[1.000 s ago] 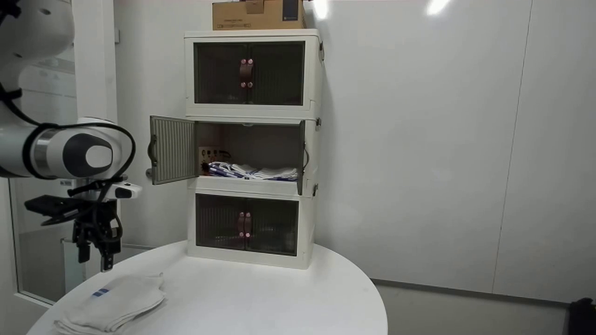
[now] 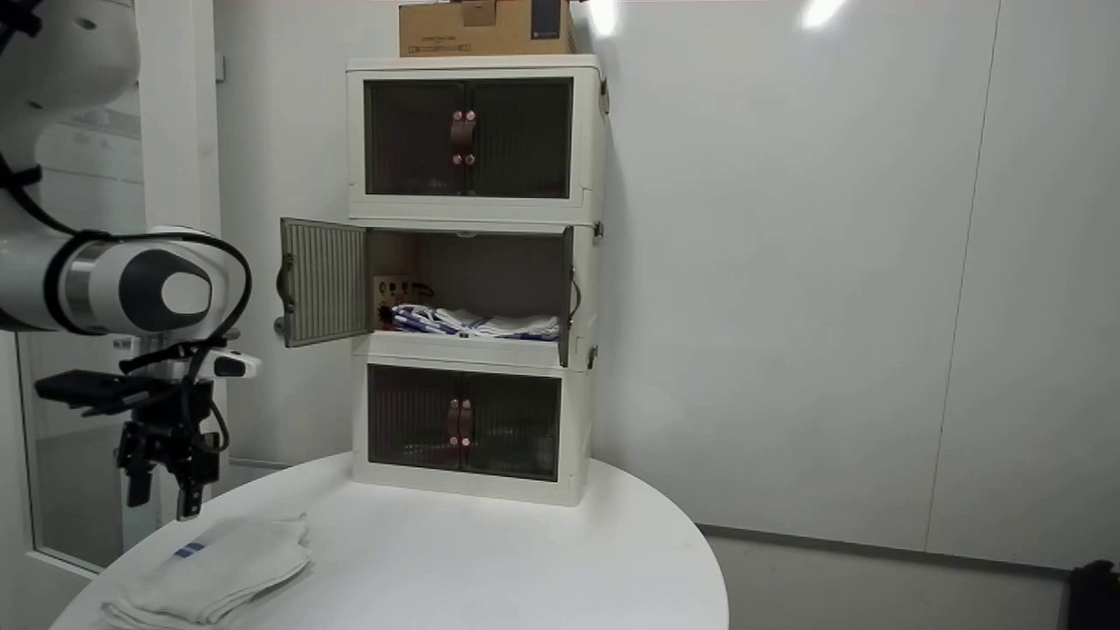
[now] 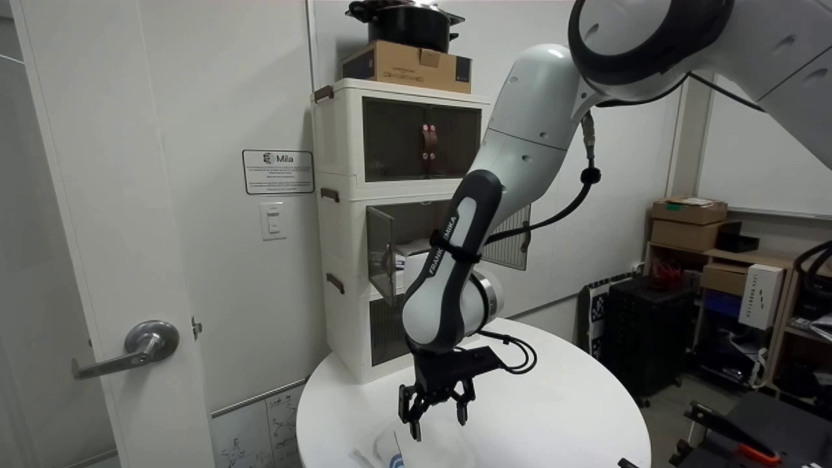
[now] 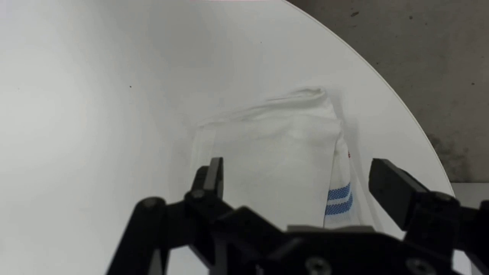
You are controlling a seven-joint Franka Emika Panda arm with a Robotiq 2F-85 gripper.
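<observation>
A folded white cloth [image 2: 215, 572] with two blue stripes lies on the round white table near its left edge. From above, in the wrist view, the cloth [image 4: 275, 160] is a flat rectangle, its lower part hidden behind the gripper. My gripper [image 2: 159, 504] hangs above the cloth, pointing down, clear of it. Wide apart and empty, the two fingers of the gripper appear on either side of the cloth in the wrist view. In exterior view 2 the gripper [image 3: 441, 425] is also open over the cloth, which is partly cut off below.
A white three-tier cabinet [image 2: 583, 420] stands at the table's back. Its middle doors, with the left door [image 2: 325, 283] swung out, are open, and folded cloths [image 2: 472, 322] lie inside. The table [image 2: 504, 567] is bare right of the cloth.
My gripper has shifted slightly left and down in exterior view 1, with a small tilt. The cloth and the cabinet doors stay where they were.
</observation>
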